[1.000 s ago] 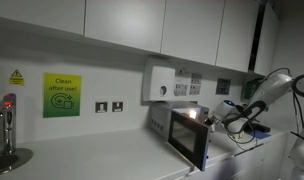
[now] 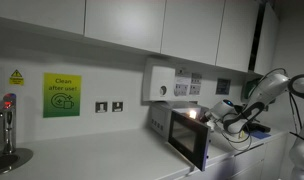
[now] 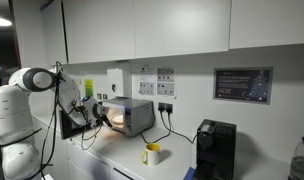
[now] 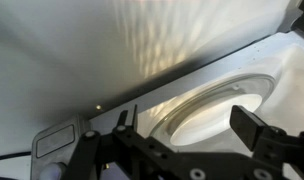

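The microwave point(image 2: 172, 112) stands on the counter with its dark door point(image 2: 188, 138) swung open and a light glowing inside. In exterior view 2 my gripper point(image 3: 107, 124) is at the front of the microwave point(image 3: 138, 115), partly hidden. Seen from the wrist, the gripper is open, its two dark fingers well apart. Beyond the fingers lies a round glass turntable point(image 4: 176, 112) with a white oval surface point(image 4: 218, 117) in its middle, perhaps a dish. No object shows held between the fingers.
A yellow and white mug point(image 3: 151, 154) stands on the counter right of the microwave. Further right is a black coffee machine point(image 3: 216, 147). The counter left of the microwave, towards the tap point(image 2: 8, 125), is clear. Cupboards point(image 3: 182, 25) hang above.
The arm has shifted slightly near the microwave opening. The microwave and its open door look unmoved.
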